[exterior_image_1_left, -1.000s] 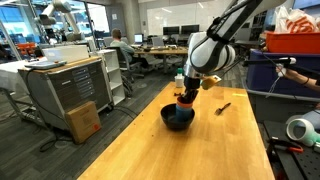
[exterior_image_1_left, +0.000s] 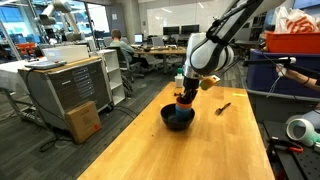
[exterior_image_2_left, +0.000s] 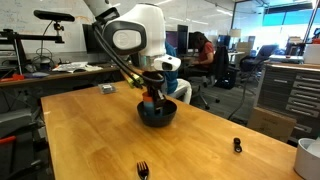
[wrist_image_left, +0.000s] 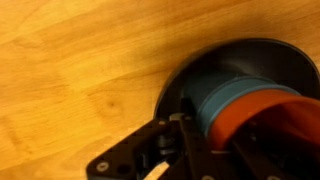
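Observation:
An orange-and-blue cup (exterior_image_1_left: 183, 104) is in the black bowl (exterior_image_1_left: 178, 120) on the wooden table. From above, the wrist view shows the cup's blue-grey side (wrist_image_left: 212, 92) and orange rim (wrist_image_left: 242, 108), tilted within the dark bowl (wrist_image_left: 270, 54). My gripper is at the cup's rim, shut on the cup; its fingertips are dark and partly hidden there. In the second exterior view, the gripper (exterior_image_2_left: 152, 90) reaches down to the cup (exterior_image_2_left: 149, 103), whose lower part is hidden by the bowl (exterior_image_2_left: 160, 116).
A fork (exterior_image_2_left: 142, 171) lies on the table, clear of the bowl. A small black object (exterior_image_2_left: 237, 145) and a white container (exterior_image_2_left: 308, 158) are off to the right in that view. Bare tabletop (exterior_image_1_left: 180, 155) stretches in front of the bowl.

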